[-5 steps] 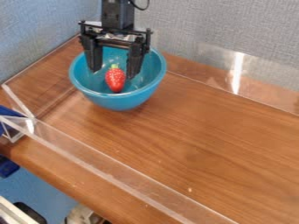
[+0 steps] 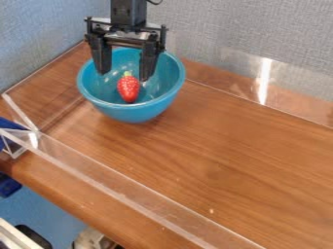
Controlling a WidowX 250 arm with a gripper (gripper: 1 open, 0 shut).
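A light blue bowl [image 2: 143,111] stands on the wooden table toward the back left. Inside it lies a red strawberry [image 2: 129,88]. The black gripper [image 2: 125,68] hangs over the bowl, its fingers open on either side above the strawberry, with nothing held between them.
The wooden table [image 2: 235,165] is clear across the middle and right. Clear low panels run along its front left and back edges, with grey walls behind. A blue object [image 2: 8,146] sits at the left edge.
The gripper has shifted slightly to the left and stays open. The bowl and strawberry look unmoved.
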